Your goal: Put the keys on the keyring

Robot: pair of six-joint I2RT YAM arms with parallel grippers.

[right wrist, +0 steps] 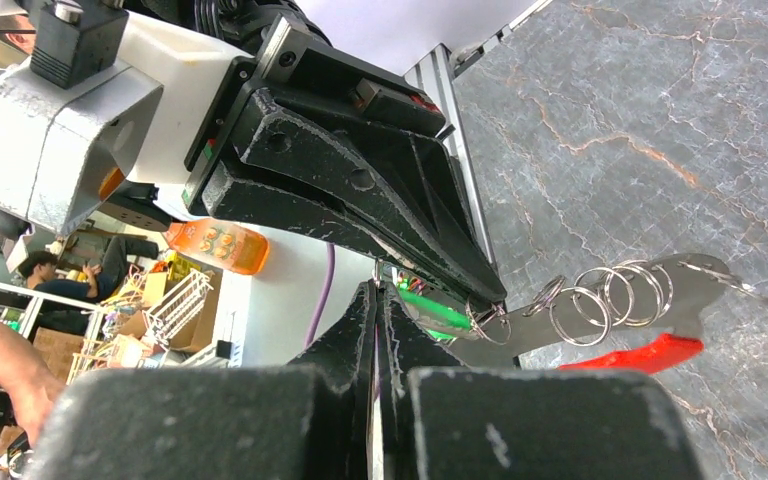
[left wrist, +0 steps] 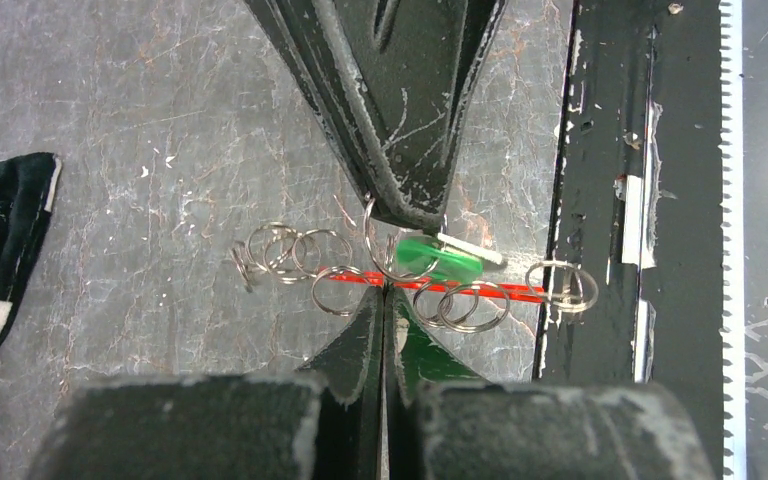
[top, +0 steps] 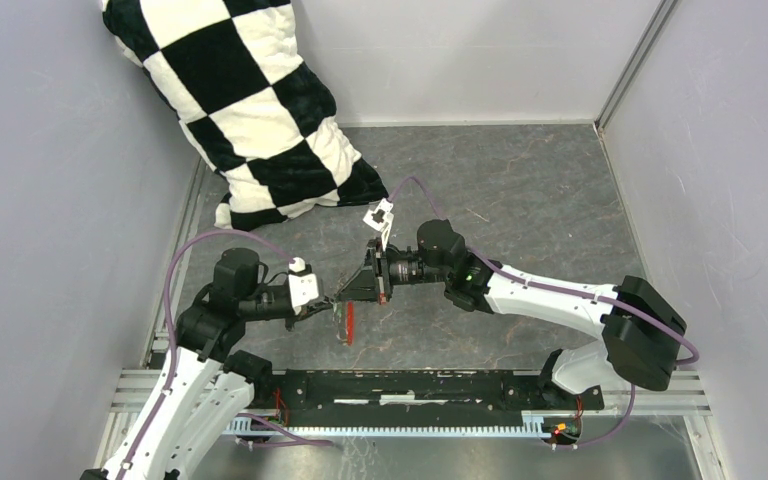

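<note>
A grey metal plate [right wrist: 700, 315] with a red piece [right wrist: 645, 354] and several wire rings [right wrist: 600, 310] on it hangs beneath the arms. Seen almost edge-on in the left wrist view, the red piece [left wrist: 500, 291] crosses just above my left gripper, whose fingers are shut; a thin wire ring [right wrist: 492, 326] shows at their tips in the right wrist view. My right gripper is also shut, with a sliver of bright wire at its tips. One larger ring [left wrist: 368, 228] loops by the right fingertips, beside a green tag [left wrist: 440, 258]. Exact contacts are hard to tell.
A checkered cushion [top: 250, 110] leans at the back left. Dark rails [top: 410, 388] run along the front edge. The grey table [top: 520, 170] is bare at the back and right. Both grippers stand very close together.
</note>
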